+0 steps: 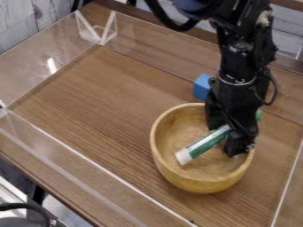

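Observation:
The black gripper [232, 129] reaches down into the right side of a yellow bowl [204, 177] at the lower right of the table. A green and white cylindrical object [199, 146] lies diagonally in the bowl, its upper end partly behind the gripper. The gripper is open; whether its fingers touch the object is hard to tell.
A blue block [201, 88] sits behind the bowl, left of the arm. The green end of the cylindrical object shows right of the arm, partly hidden. The wooden table [83, 115] is clear on the left.

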